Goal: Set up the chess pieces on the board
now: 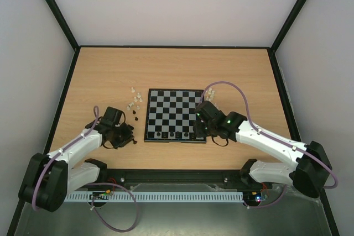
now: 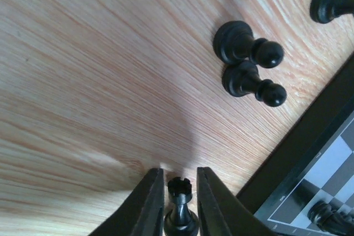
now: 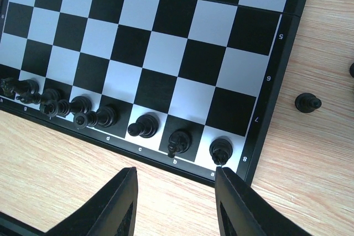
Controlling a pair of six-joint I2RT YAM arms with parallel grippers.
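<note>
In the left wrist view a black piece with a notched top stands between the fingertips of my left gripper, which is open with a gap on both sides. Two black pawns stand side by side farther up, and another pawn is near the corner. My right gripper is open and empty, in front of the board's near edge. On the chessboard, several black pieces line the near row in the right wrist view. From above, the left gripper's fingers are hard to make out.
White pieces lie in a group left of the board, and more white pieces are at its right, partly behind the right arm. A black pawn stands beside the board in the right wrist view. The far table is clear.
</note>
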